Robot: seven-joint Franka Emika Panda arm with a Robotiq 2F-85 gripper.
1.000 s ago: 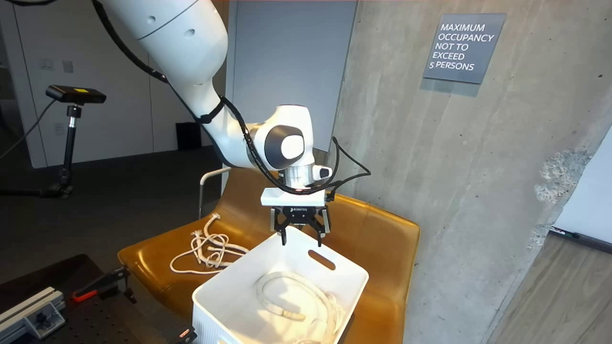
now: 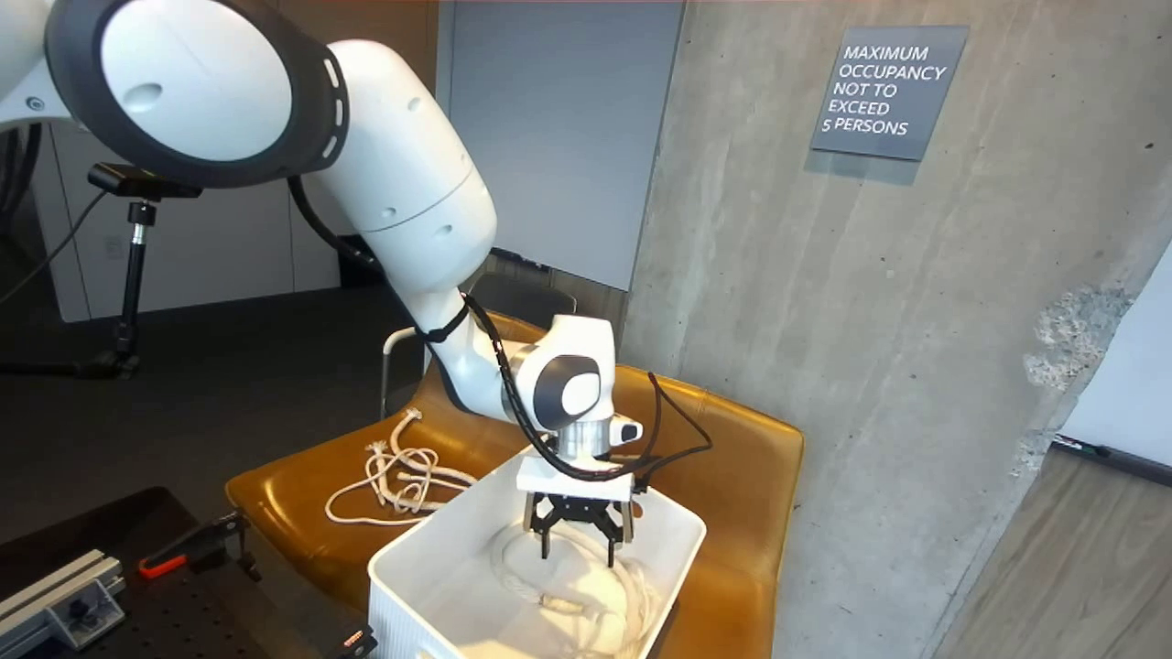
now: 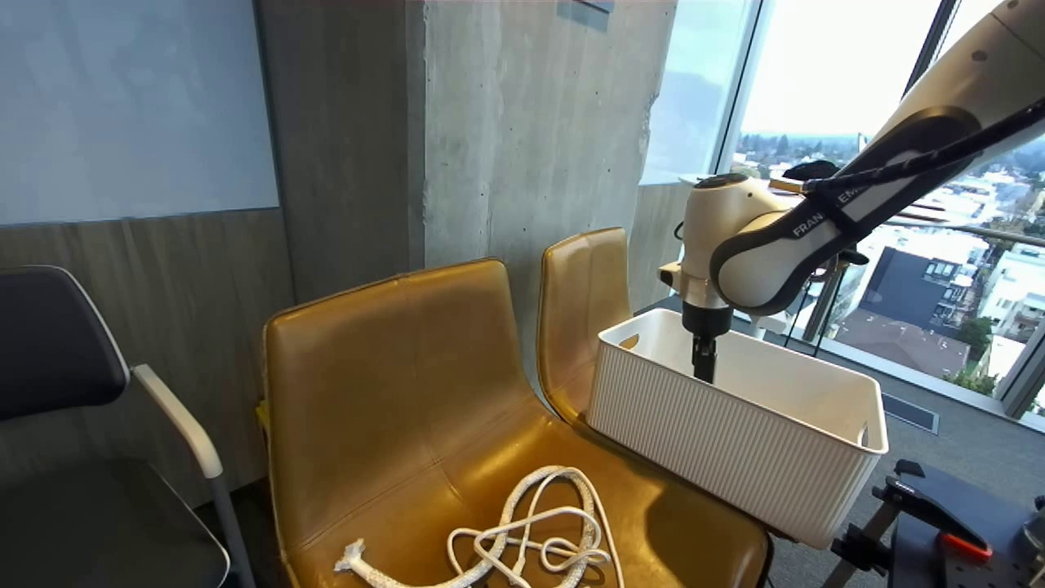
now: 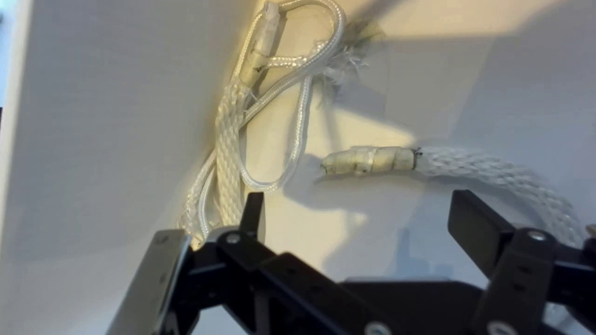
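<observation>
My gripper (image 2: 579, 549) hangs inside the white bin (image 2: 412, 582), fingers wide open and empty. In the wrist view, a thick white rope (image 4: 475, 163) lies on the bin floor, its taped end between and beyond the fingertips. Thinner white cord (image 4: 299, 120) loops along the bin wall at the left, beside another thick braided piece. The left finger (image 4: 254, 215) overlaps the lower part of that bundle in view; whether they touch I cannot tell. From the side, the bin's ribbed wall hides the fingertips, with the gripper (image 3: 703, 367) near one end.
A tangle of white rope (image 3: 549, 534) rests on the tan chair seat (image 3: 647, 510) outside the bin. The bin walls stand close around the gripper. A dark table (image 2: 209, 615) with clamps is at the front left.
The arm has come down, and my gripper has sunk from above the bin's far rim into the bin. Its fingers remain open. The ropes appear unmoved.
</observation>
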